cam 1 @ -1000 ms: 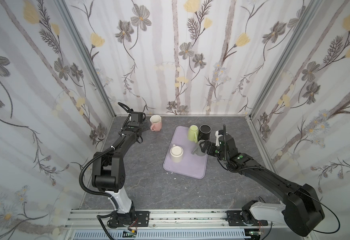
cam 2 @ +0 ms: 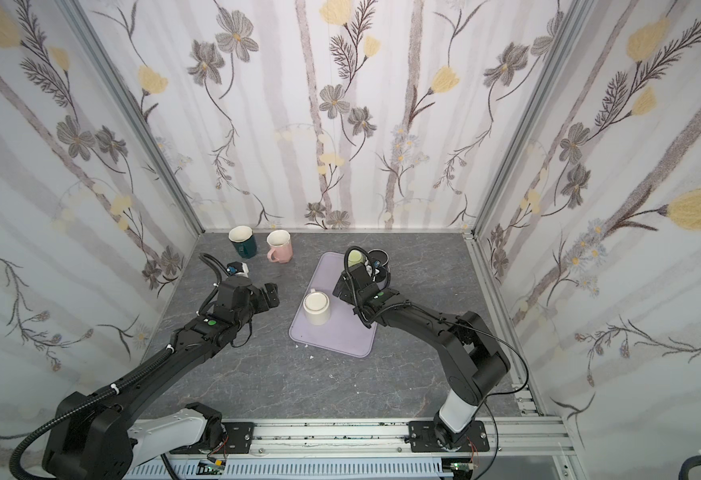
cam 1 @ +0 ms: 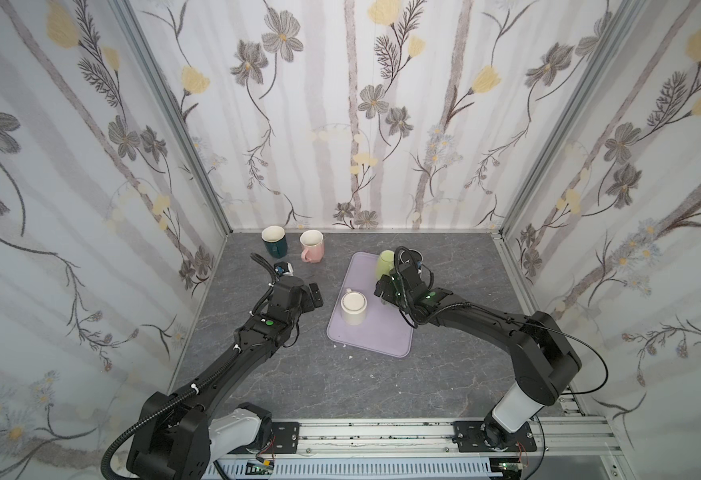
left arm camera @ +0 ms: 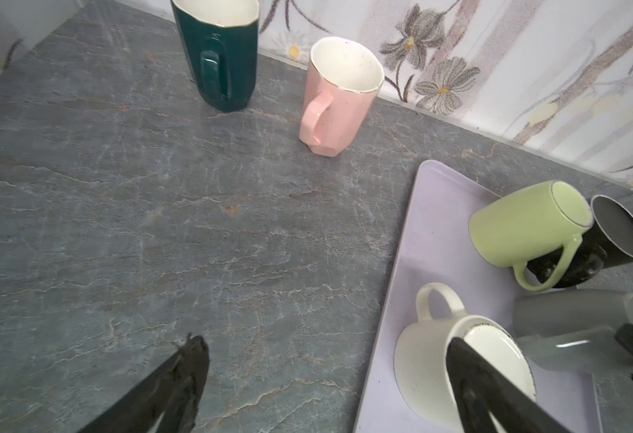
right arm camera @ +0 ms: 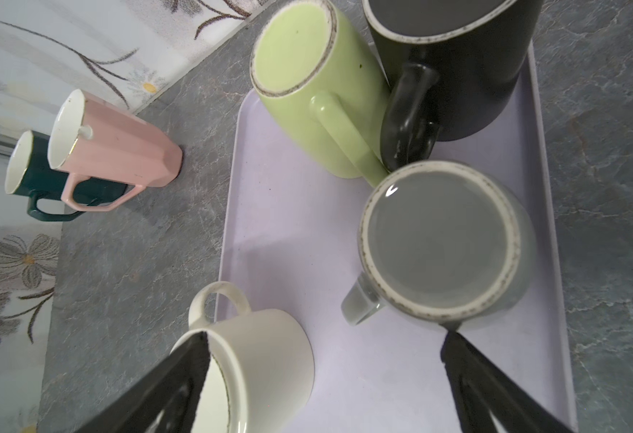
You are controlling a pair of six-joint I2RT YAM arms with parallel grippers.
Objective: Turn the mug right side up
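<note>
On the lilac tray (cam 1: 370,336) a cream mug (cam 1: 354,312) stands bottom up, handle toward the back. Also bottom up are a green mug (right arm camera: 309,115) and a grey mug (right arm camera: 439,238). A black mug stands beside the green one; in the left wrist view it shows a pale rim. My left gripper is open just left of the tray, beside the cream mug and above it. My right gripper is open over the tray, above and between the cream and grey mugs, with nothing held.
A teal mug (cam 1: 275,245) and a pink mug (cam 1: 312,249) stand upright at the back left, off the tray. The counter is clear in front of the tray and at its left. Walls enclose the back and sides.
My left arm has come forward and right, away from the teal and pink mugs toward the tray. My right arm has moved left over the tray. The mugs stay put.
</note>
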